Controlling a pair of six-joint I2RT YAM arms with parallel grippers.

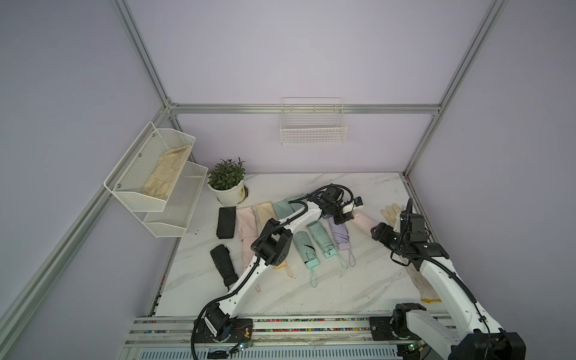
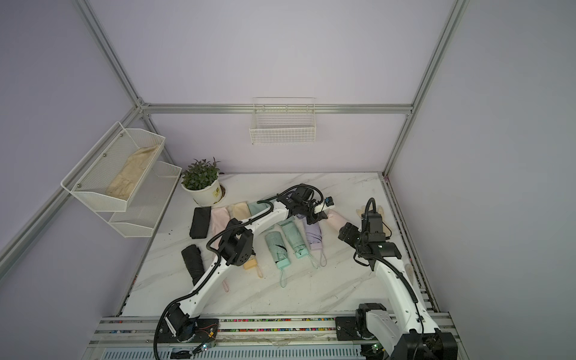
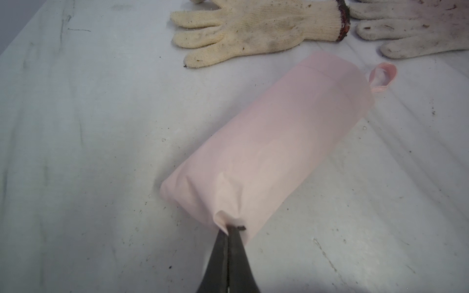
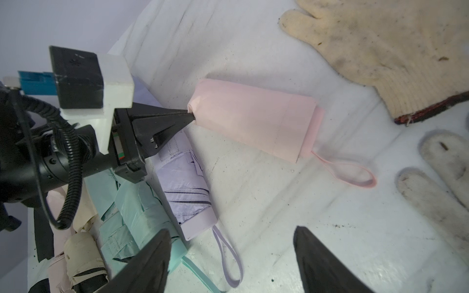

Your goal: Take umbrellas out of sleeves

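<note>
A pink sleeve (image 3: 283,131) with an umbrella inside lies on the table; its pink strap loop (image 4: 359,175) sticks out at one end. My left gripper is shut on the sleeve's closed end, pinching a fold of cloth. My right gripper stands open above the table near the strap end, nothing between its fingers. In the right wrist view, a purple umbrella (image 4: 183,185) lies below the left gripper, beside green umbrellas (image 4: 146,214). Farther left in the top left view are a black umbrella (image 1: 223,264) and a black sleeve (image 1: 226,222).
Work gloves (image 3: 263,24) lie on the right side of the table. A potted plant (image 1: 227,183) stands at the back left, near white wire shelves (image 1: 156,180). Bare table shows in front of the pink sleeve.
</note>
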